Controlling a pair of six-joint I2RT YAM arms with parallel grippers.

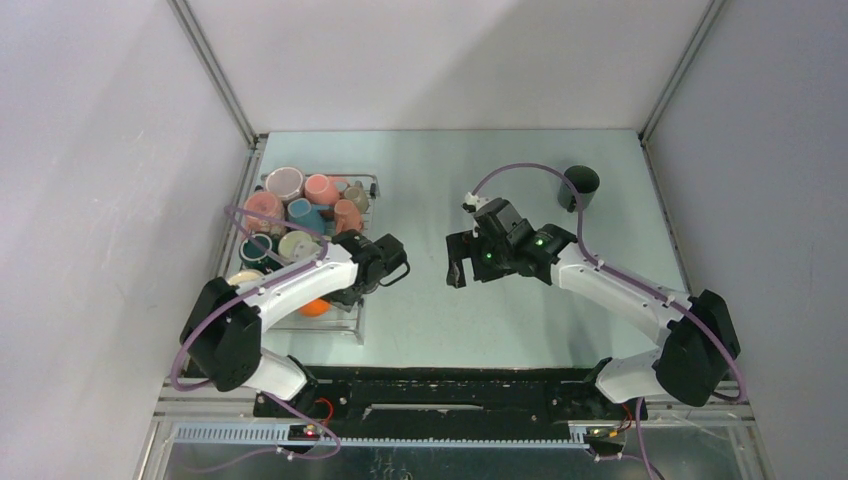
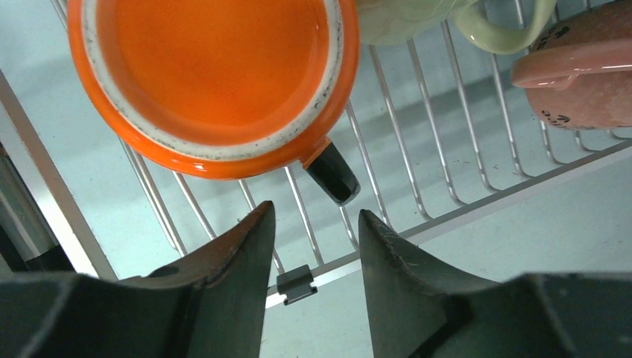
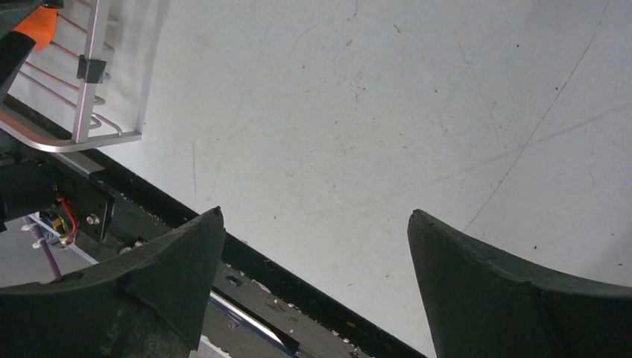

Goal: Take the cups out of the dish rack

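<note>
A dish rack (image 1: pixel 345 325) full of cups stands at the left of the table. In the left wrist view an orange cup (image 2: pixel 205 74) lies with its base up, a short black handle pointing toward my left gripper, whose fingers are part open just short of that handle, nothing between them. A green cup (image 2: pixel 402 19) and a pink cup (image 2: pixel 577 89) lie beside it. My right gripper stands open and empty over the bare table, right of the rack.
A dark cup (image 1: pixel 578 188) stands alone at the back right. The middle of the table (image 1: pixel 420 175) is clear. Walls bound both sides.
</note>
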